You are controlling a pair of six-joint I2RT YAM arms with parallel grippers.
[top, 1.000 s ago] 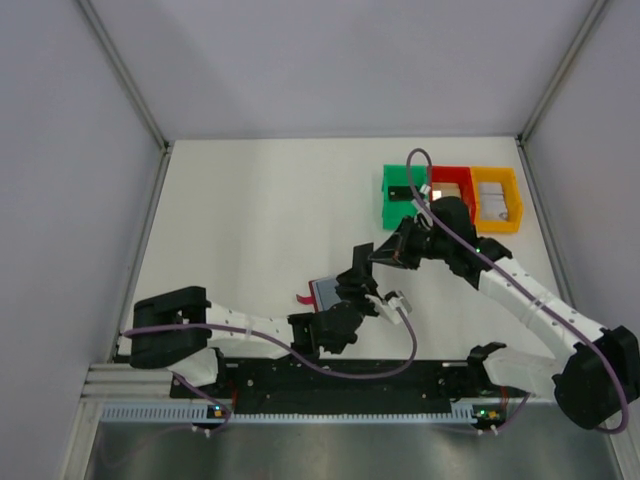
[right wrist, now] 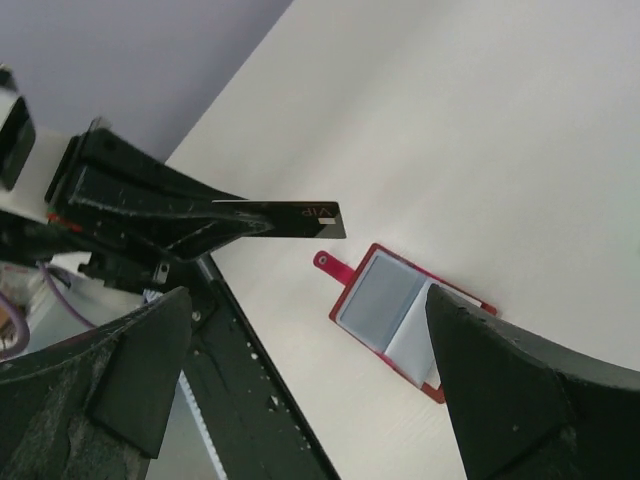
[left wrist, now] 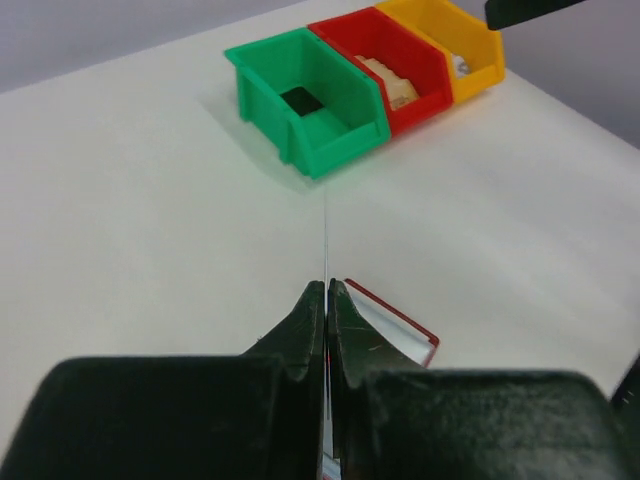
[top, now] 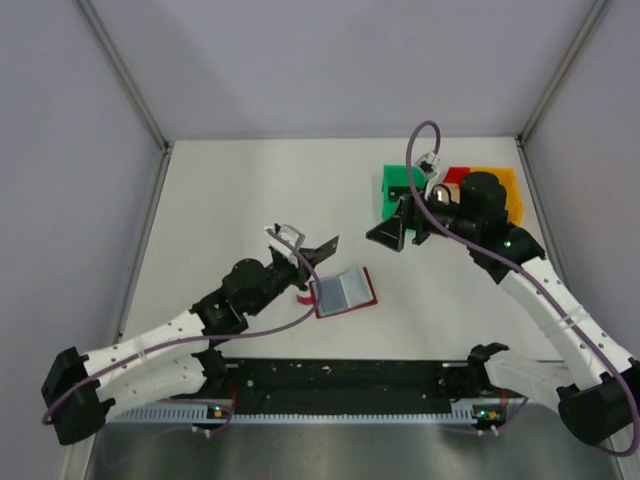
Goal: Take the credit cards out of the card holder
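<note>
The red card holder [top: 343, 292] lies open on the white table, its grey inner pockets showing in the top and right wrist views. My left gripper is shut on a thin dark card [right wrist: 290, 218] marked VIP, held level above and left of the holder in the right wrist view. My right gripper [top: 398, 225] stands open above the table, right of the holder, its two wide fingers framing the holder in the right wrist view.
Green [top: 393, 180], red [left wrist: 420, 85] and yellow [top: 507, 185] bins stand at the back right. The table's back left is clear. Its front edge borders a dark rail.
My left gripper has moved left with the card, away from my right gripper. The right gripper has opened and shifted slightly since a second ago.
</note>
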